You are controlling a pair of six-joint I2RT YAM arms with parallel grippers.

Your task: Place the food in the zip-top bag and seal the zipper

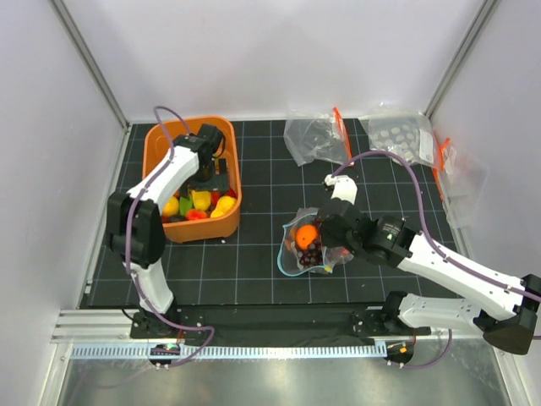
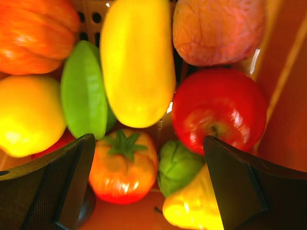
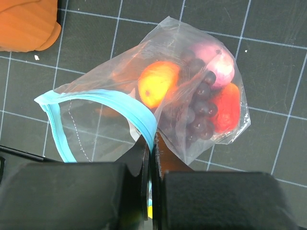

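Note:
My left gripper is open inside the orange bin (image 1: 190,230), above a tomato (image 2: 122,177), a green pepper-like fruit (image 2: 175,165) and a yellow pear (image 2: 187,206), with a red apple (image 2: 218,108) and long yellow fruit (image 2: 136,62) alongside. The clear zip bag (image 3: 129,72) with a blue zipper holds an orange (image 3: 158,84), dark grapes (image 3: 201,110), a pink fruit (image 3: 218,67) and a red piece (image 3: 225,108). My right gripper is shut on the bag's zipper edge.
Spare clear bags (image 1: 308,139) with orange sliders lie at the back centre and right. The dark gridded mat (image 1: 270,169) is clear between the bin and those bags.

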